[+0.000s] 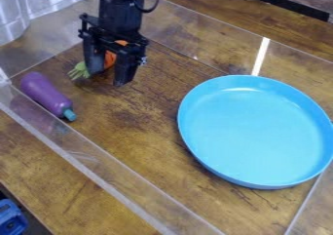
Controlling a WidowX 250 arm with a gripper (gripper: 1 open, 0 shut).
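Note:
The black gripper (109, 61) hangs at the upper left of the wooden surface, over an orange object with green leaves (81, 69), likely a toy carrot, which it partly hides. Whether the fingers are open or shut on it is unclear. A purple toy eggplant (47, 95) lies to the left, and a large blue round plate (252, 132) fills the right.
A clear plastic wall runs along the left and across the front. A blue object (11, 217) sits at the lower left corner outside it. The middle and back of the surface are clear.

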